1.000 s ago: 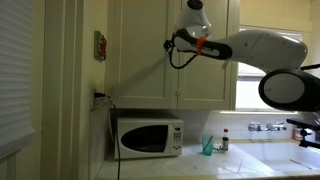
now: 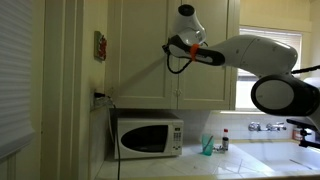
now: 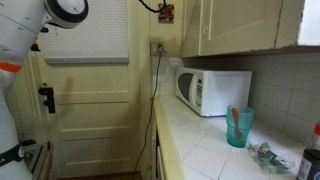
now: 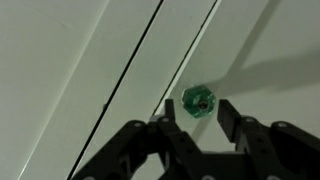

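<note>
A green faceted knob [image 4: 199,101] sits on the pale cabinet door [image 4: 260,60], close to the gap between two doors in the wrist view. My gripper faces the door with its fingers apart, one on each side of the knob's lower part. Whether either finger touches the knob cannot be told. In exterior view 1 the gripper [image 2: 169,49] is small and dark against the upper cabinet [image 2: 140,65], beside the seam of its doors. The cabinet doors look shut there. Exterior view 2 shows part of the arm [image 3: 20,40], but not the fingers.
Under the cabinet, a white microwave [image 2: 150,137] stands on the tiled counter [image 2: 230,165]. A teal cup [image 3: 239,125] and a dark bottle [image 3: 310,163] are farther along the counter. To the right is a sink [image 2: 285,155]. A cord hangs by the wall.
The arm has come slightly down and left over the last second, bringing the gripper a little lower at the cabinet front. Cabinet doors and counter objects look unchanged.
</note>
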